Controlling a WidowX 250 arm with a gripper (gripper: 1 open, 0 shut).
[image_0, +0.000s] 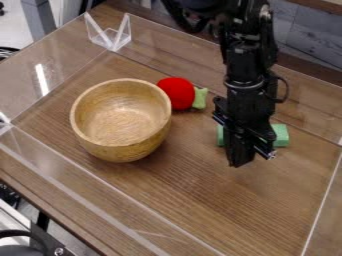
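My black gripper points down at the right of the table, shut, with nothing visible between its fingers. It hangs over the middle of a green block, partly hiding it. A red round object with a small green part lies left of the arm. A wooden bowl stands at the left.
A clear plastic holder stands at the back left. The front of the wooden table is clear. A raised edge runs along the back right.
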